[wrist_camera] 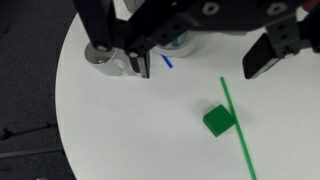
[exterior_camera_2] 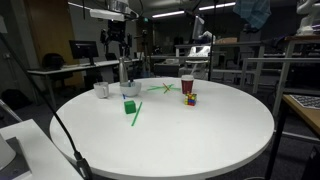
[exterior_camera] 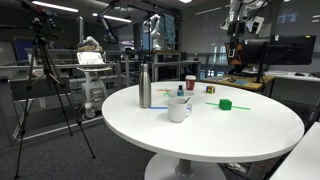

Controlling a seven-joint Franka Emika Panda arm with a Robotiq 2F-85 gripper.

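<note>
My gripper is open above the white round table (exterior_camera: 260, 135), its two fingers wide apart with nothing between them. In the wrist view a green block (wrist_camera: 218, 120) lies below the gap, towards the right finger, against a long green strip (wrist_camera: 240, 135). A white mug (wrist_camera: 108, 60) stands at the left of that view, partly covered by the gripper. Exterior view 1 shows the green block (exterior_camera: 225, 104) to the right of the mug (exterior_camera: 178, 109). In exterior view 2 the block (exterior_camera_2: 130, 107) sits in front of a white bowl (exterior_camera_2: 130, 89).
A tall steel bottle (exterior_camera: 145, 86) stands at the table's left in exterior view 1. Farther back are a red cup (exterior_camera: 190, 82) and a multicoloured cube (exterior_camera: 210, 88). In exterior view 2, the front of the table is clear.
</note>
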